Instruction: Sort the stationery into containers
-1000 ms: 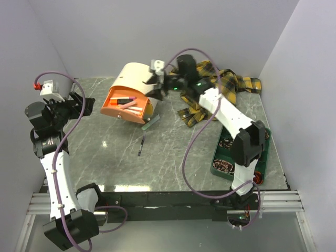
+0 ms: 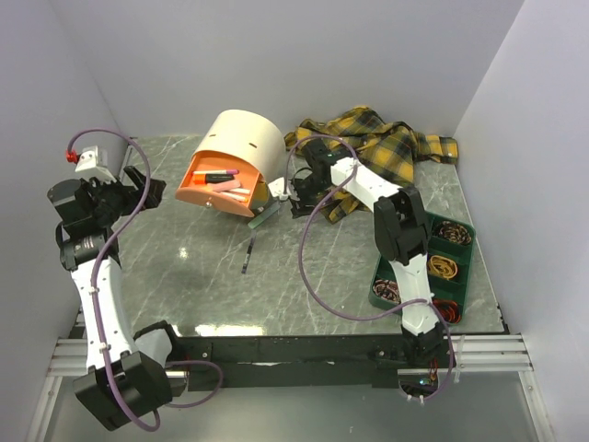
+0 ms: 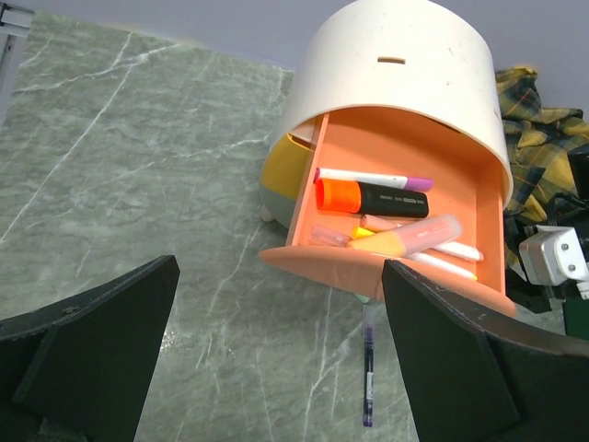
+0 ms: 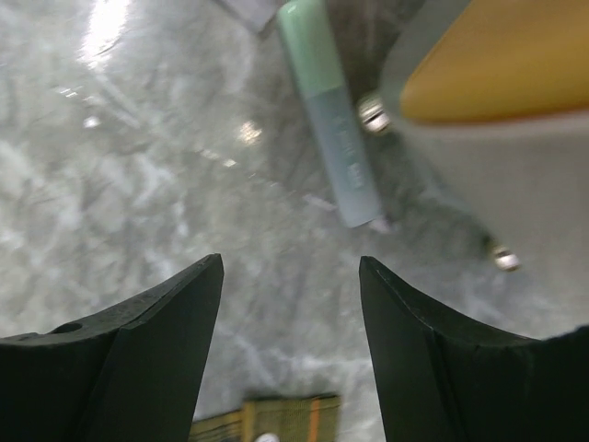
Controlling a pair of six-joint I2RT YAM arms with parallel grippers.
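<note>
An orange drawer (image 3: pixel 368 138) stands pulled out of a white rounded container (image 3: pixel 405 46). In it lie an orange-capped black marker (image 3: pixel 391 199), a white and purple marker (image 3: pixel 368 177), a pink and yellow highlighter (image 3: pixel 405 238) and other pens. On the table below are a green and grey highlighter (image 4: pixel 336 133) and a thin dark pen (image 2: pixel 248 250). My left gripper is open and empty at the left of the table. To the right of the container, my right gripper hangs low, open and empty, with the green highlighter just beyond its fingertips.
A yellow and black checked cloth (image 2: pixel 386 152) lies crumpled at the back right, partly under the right arm. A green divided tray (image 2: pixel 467 276) with several coiled cords sits at the right. The table's left and front middle are clear.
My right gripper has moved right and down toward the green highlighter. The left arm has barely moved.
</note>
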